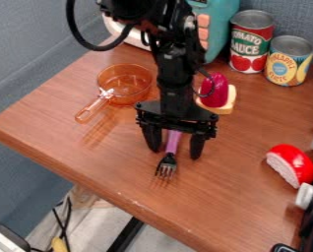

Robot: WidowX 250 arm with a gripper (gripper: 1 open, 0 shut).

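The black gripper (pixel 175 141) hangs low over the middle of the wooden table, its two fingers either side of the handle of a fork (pixel 167 163) with a pink-purple handle and dark tines. The tines point toward the table's front edge. Whether the fingers are closed on the handle is hard to tell.
An orange translucent pan (pixel 124 78) lies at left. Behind the arm are a pink object (pixel 215 91) on a yellow piece, two cans (pixel 251 44) and a teal toy. A red-and-white item (pixel 289 162) and black objects line the right edge. The front-left table is clear.
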